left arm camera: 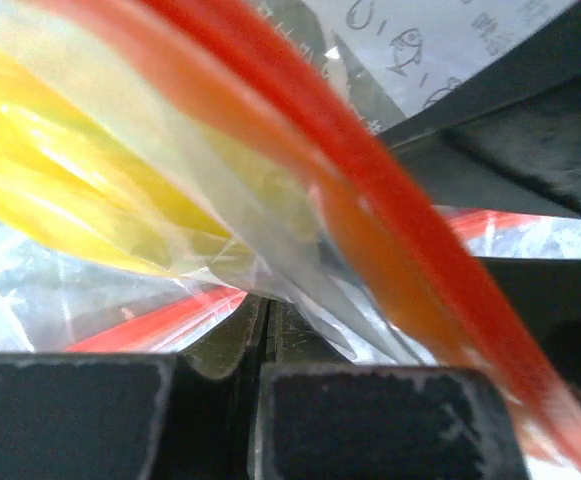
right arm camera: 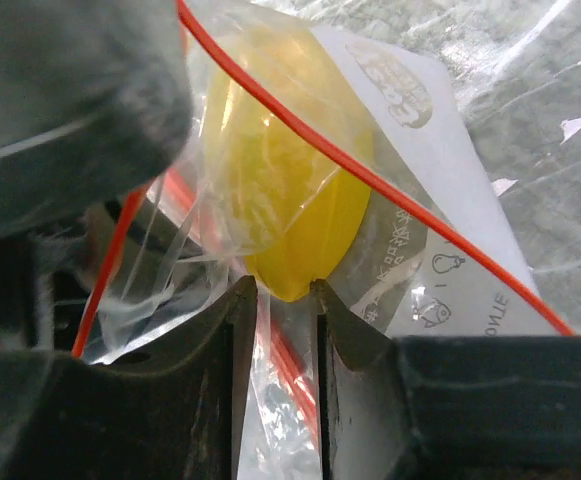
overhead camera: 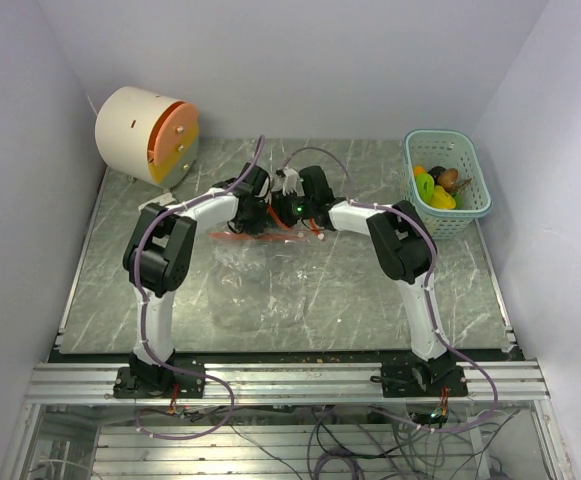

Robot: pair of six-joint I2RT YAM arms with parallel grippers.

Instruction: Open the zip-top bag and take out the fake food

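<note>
A clear zip top bag (overhead camera: 260,290) with red zip strips (overhead camera: 258,236) lies flat on the table, its opening lifted between both arms. Inside the film is a yellow fake food, also visible as a yellow shape (left arm camera: 60,160) in the left wrist view. My left gripper is shut on the bag's clear film, and a red strip crosses in front of it. The fingers of my right gripper are closed around the lower tip of the yellow food. Clear film lies between them. From above, both grippers nearly meet and hide the food.
At the right stands a pale green basket (overhead camera: 490,204) with several fake foods inside. A white and orange drum (overhead camera: 135,130) sits at the back left. White printed paper or label (right arm camera: 475,240) shows beside the food. Bare table lies in front of the right arm.
</note>
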